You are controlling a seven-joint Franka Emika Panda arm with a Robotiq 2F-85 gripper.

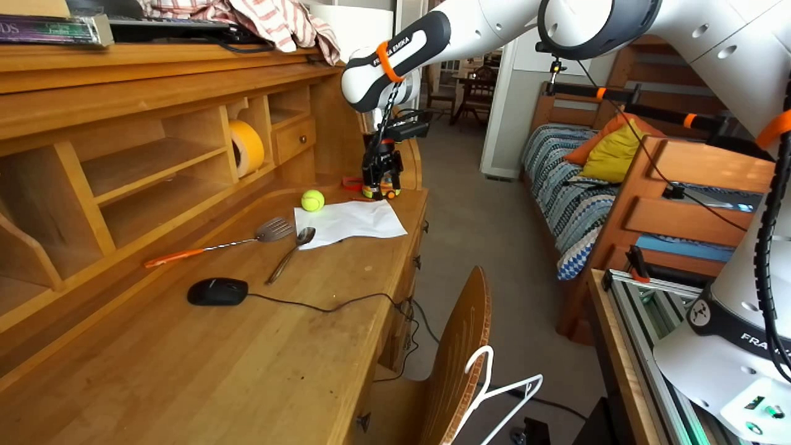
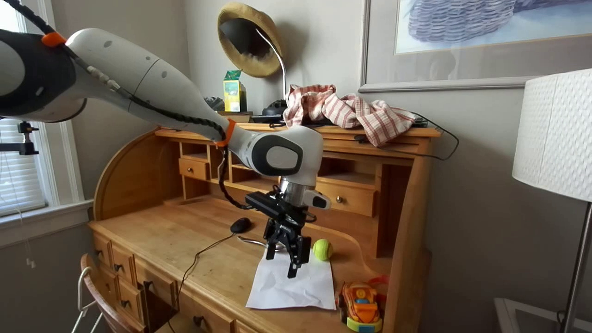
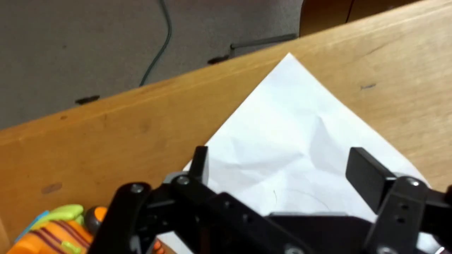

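Observation:
Above the desk's far end my gripper points downward with its two fingers wide apart and nothing between them. Beneath it in the wrist view a creased white sheet of paper lies flat, one corner close to the desk's front edge. A green tennis ball rests by the paper's back edge. The orange toy car stands beside the paper, near the desk's side panel; the gripper partly hides it in exterior view 1. A metal spoon touches or lies close to the paper's near edge.
A slotted spatula and a black mouse lie farther along the desk; the mouse's cable runs over the front edge. Yellow tape sits in a cubby. The tall side panel bounds the far end. The near desktop is clear.

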